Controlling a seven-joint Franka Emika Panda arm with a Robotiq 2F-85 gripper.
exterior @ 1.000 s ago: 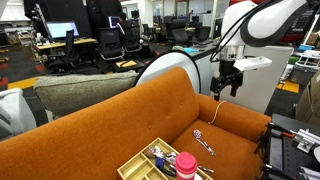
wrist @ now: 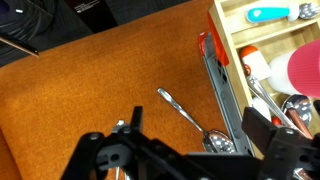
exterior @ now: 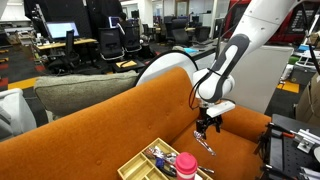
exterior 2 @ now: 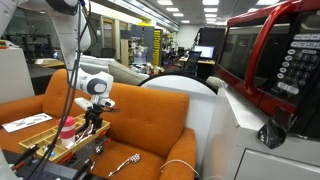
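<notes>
My gripper is open, with nothing between its fingers. In the wrist view a metal spoon (wrist: 183, 110) lies on the orange seat (wrist: 80, 95), its bowl end in the gap between the fingers and low in the picture. A second slim metal utensil (wrist: 121, 126) shows beside the left finger, which hides part of it. From the first exterior view, the gripper (exterior: 206, 130) hangs low over the seat, close to a silvery utensil (exterior: 205, 146). How far above it the fingers are, I cannot tell.
A wooden tray (exterior: 130, 167) holding several utensils stands beside the gripper, with a pink cup (exterior: 186, 165) at its side. The couch backrest (exterior: 90, 122) rises behind. A white cable (exterior 2: 180, 163) lies across the seat at right in the second exterior view.
The arm has come down from above the seat, and the gripper is now low by the utensil. Tray, cup and utensil have not moved.
</notes>
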